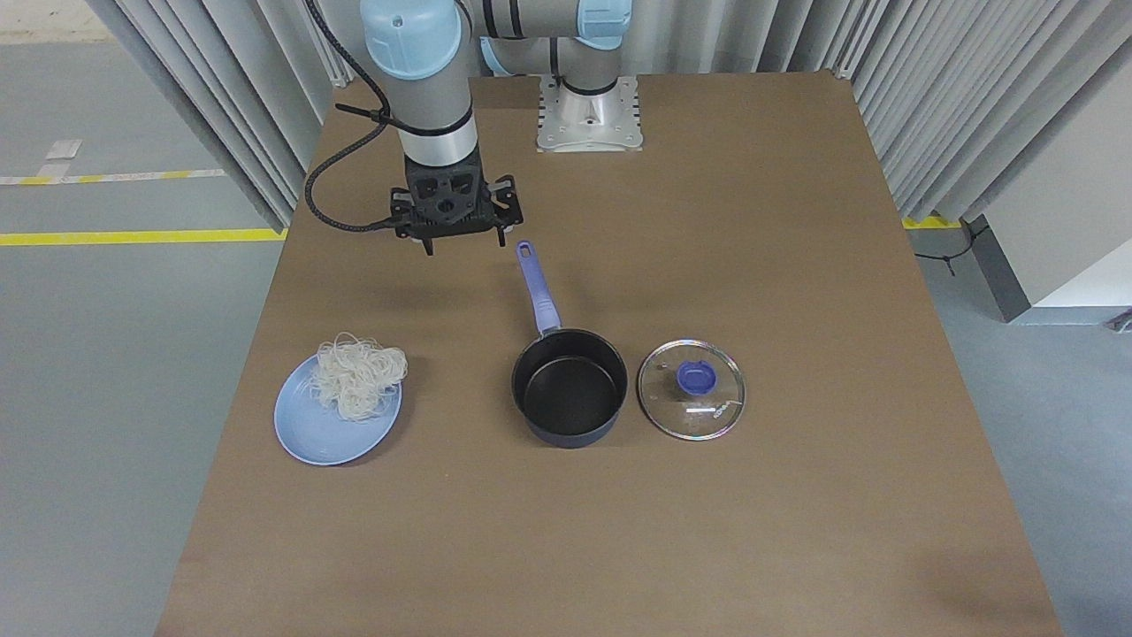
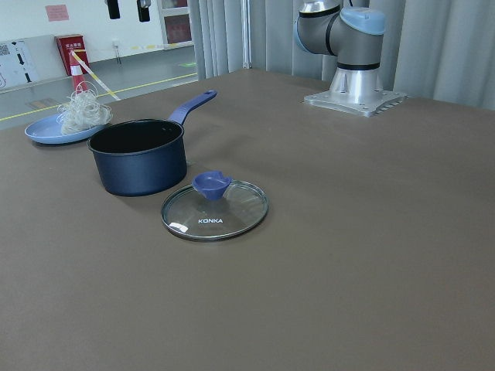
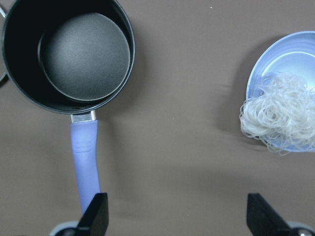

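My gripper [image 1: 464,242] hangs open in the front view, above and behind a dark saucepan [image 1: 569,392] with a lilac handle [image 1: 537,285]; in the wrist view its fingertips are wide apart, the handle below the left one. A light blue plate [image 1: 329,435] at the left carries a tangle of white noodles [image 1: 356,373], partly over its edge. To the pan's right lies a glass lid [image 1: 664,409] with a blue knob [image 1: 695,376], flat on the table. The pan is empty.
The brown table [image 1: 828,510] is clear in front and at the right. The robot's base [image 1: 589,127] stands at the back edge, with grey curtains behind it.
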